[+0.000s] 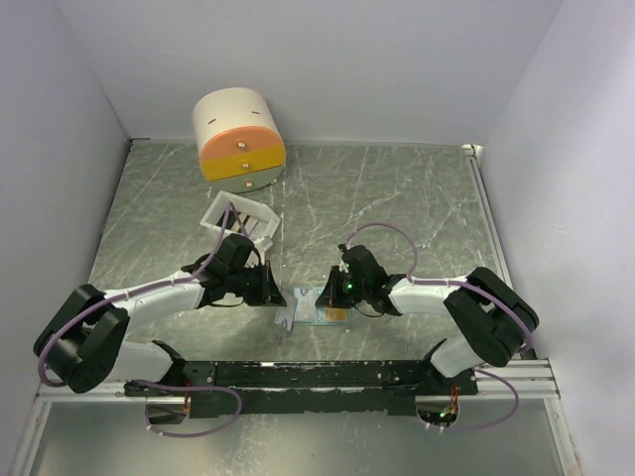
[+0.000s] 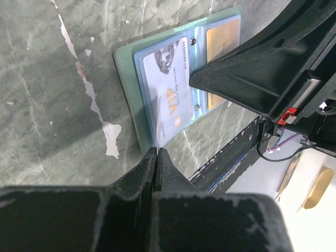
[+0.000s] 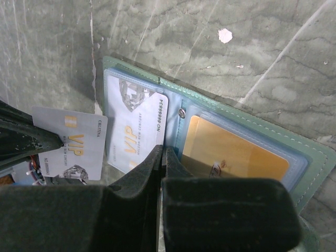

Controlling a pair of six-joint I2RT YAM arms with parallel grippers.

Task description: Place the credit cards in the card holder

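Note:
The green and blue card holder (image 2: 126,68) lies on the marble table, with a white VIP card (image 3: 134,113) in its left sleeve and a gold card (image 3: 231,152) in the other. My left gripper is shut on a second white VIP card, seen almost edge-on in the left wrist view, at the holder's left edge. My right gripper is shut over the holder's middle, beside the button, with nothing visible between its fingers.
A white tray (image 1: 263,213) with cards stands behind the left arm, and a striped drawer box (image 1: 228,119) is at the back left. The back middle and right of the table are clear.

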